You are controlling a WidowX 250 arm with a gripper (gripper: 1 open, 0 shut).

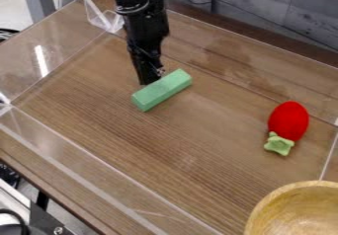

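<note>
The black robot arm reaches down from the top of the view, its gripper [153,73] low at the upper left end of a green block [162,90] that lies flat on the wooden table [132,160]. The fingertips are small and dark; nothing clearly shows between them, and the gripper looks shut. Whether it touches the block cannot be told.
A red oval object [290,120] and a small green star-like piece [279,144] lie at the right. A yellow bowl [284,214] sits at the lower right corner. The left and middle foreground of the table are clear.
</note>
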